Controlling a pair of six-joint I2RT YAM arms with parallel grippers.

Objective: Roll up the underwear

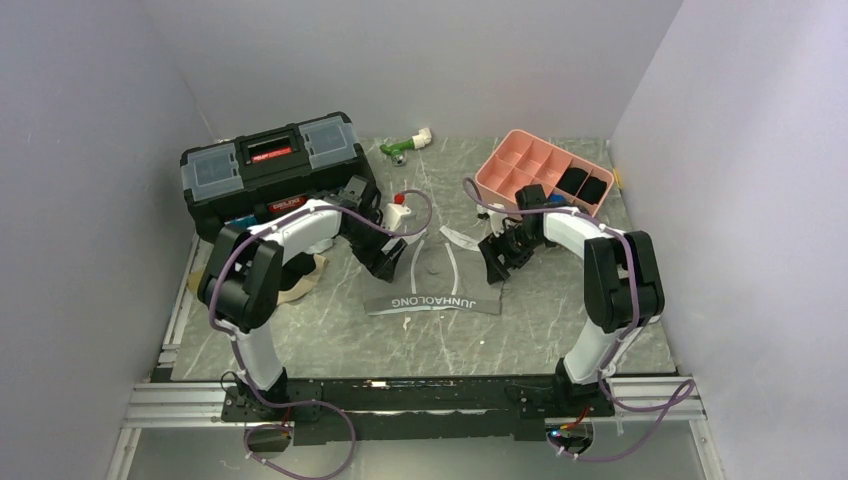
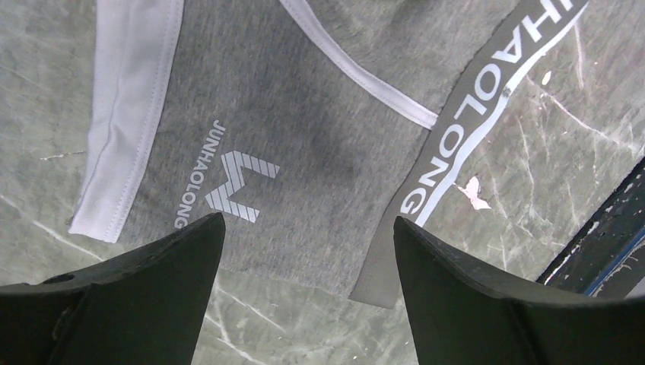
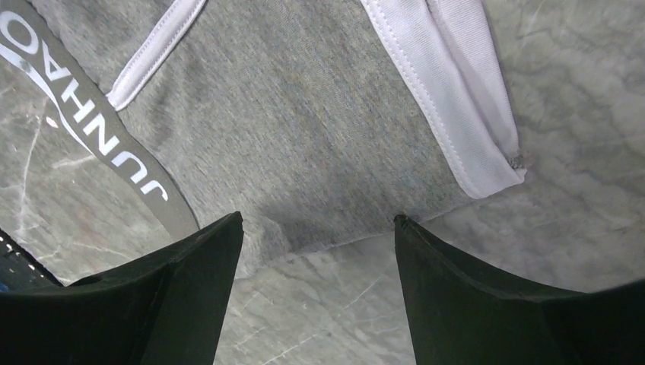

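Note:
Grey underwear [image 1: 433, 280] lies flat on the marbled table, its lettered waistband [image 1: 435, 303] toward the front edge and its white-trimmed leg openings toward the back. At its left side hovers my left gripper, fingers parted, with the printed logo [image 2: 242, 186] of the cloth in view between and beyond the fingers. Over the opposite side edge, my right gripper is open. The underwear's side hem [image 3: 342, 242] crosses the gap between those fingertips, ungripped. A white leg trim [image 3: 449, 99] shows beyond them.
A black toolbox [image 1: 275, 170] stands at back left, with a beige cloth [image 1: 304, 280] before it. The pink divided box [image 1: 540, 165] is at back right. A green-and-white object [image 1: 407, 142] lies at the back. The table in front of the waistband is mostly clear.

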